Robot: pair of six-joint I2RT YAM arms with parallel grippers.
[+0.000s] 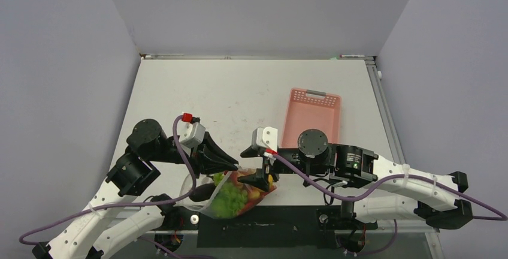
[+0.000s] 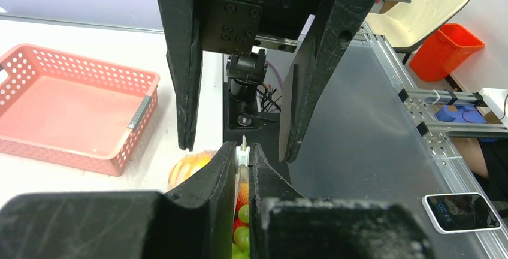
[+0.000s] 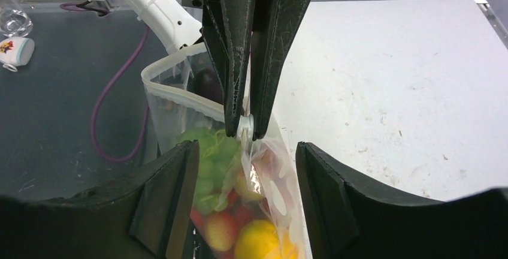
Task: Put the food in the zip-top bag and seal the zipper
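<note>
The clear zip top bag [image 3: 174,109] hangs with grapes [image 3: 206,169], strawberries [image 3: 220,230] and a yellow-orange fruit [image 3: 257,241] inside. In the right wrist view my left gripper is shut on the bag's top corner, by a small white piece at its fingertips. Away from that corner the bag's rim gapes open in a loop, and a dark item [image 3: 208,85] shows through it. My right gripper [image 1: 254,166] stands open just right of the left one, its fingers apart on either side of the held corner and holding nothing.
An empty pink basket [image 1: 313,118] sits on the white table to the right, behind the right arm. Table space at the back left [image 1: 191,91] is bare. The bag hangs near the table's front edge, by the dark panel [image 1: 257,226].
</note>
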